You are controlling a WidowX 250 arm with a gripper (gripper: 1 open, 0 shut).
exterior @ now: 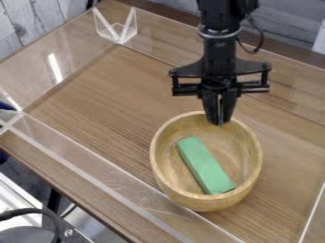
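Observation:
A round wooden bowl (241, 163) sits on the wooden table in the lower middle. A flat green block (203, 163) lies inside it, tilted lengthwise toward the front. The dark robot gripper (221, 111) hangs over the back rim of the bowl, above and behind the block, apart from it. Whether its fingers are open or shut is hard to tell.
The table (95, 114) is clear to the left and right of the bowl. A small clear object (117, 27) stands at the back left. Dark hardware shows at the bottom-left corner.

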